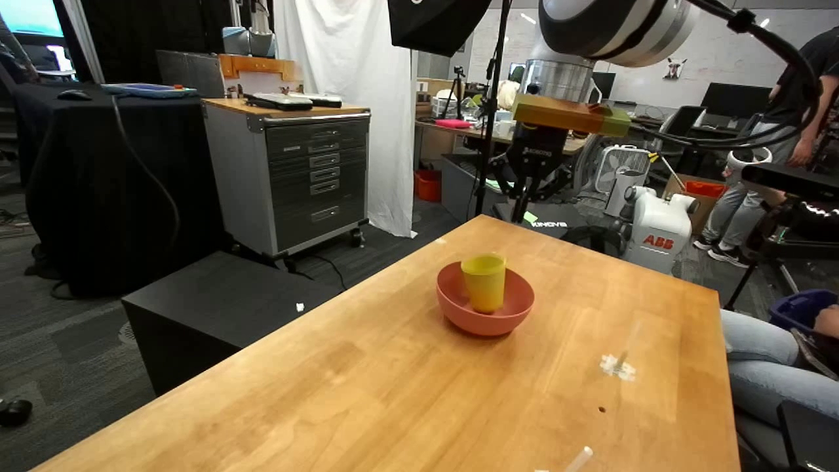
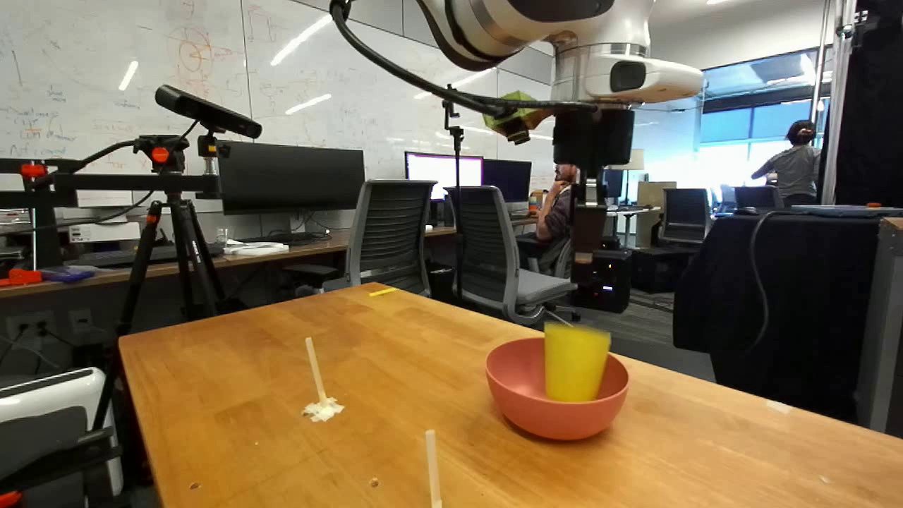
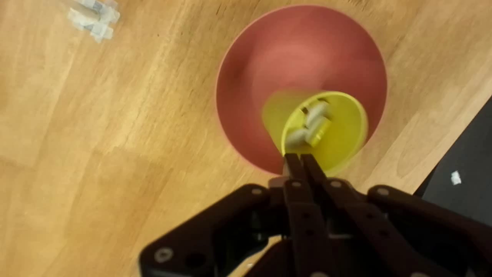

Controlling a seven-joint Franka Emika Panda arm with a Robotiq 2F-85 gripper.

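A yellow cup [image 1: 484, 283] stands, leaning slightly, inside the reddish-pink bowl [image 2: 555, 419]. Its outline is blurred in exterior view 2 and the wrist view. Looking down from the wrist, several small white and yellow pieces [image 3: 313, 124] show inside the cup. My gripper [image 1: 519, 214] is above and behind the cup, with a clear gap between them in exterior view 1. In the wrist view the fingers [image 3: 295, 168] are close together and overlap the near rim of the cup. Nothing shows between them.
Two thin pale sticks stand on the wooden table [image 2: 254, 381]; one has a white taped base [image 2: 322, 410]. Most of the tabletop around the bowl is clear. A black box [image 1: 228, 307] stands beside the table's left edge.
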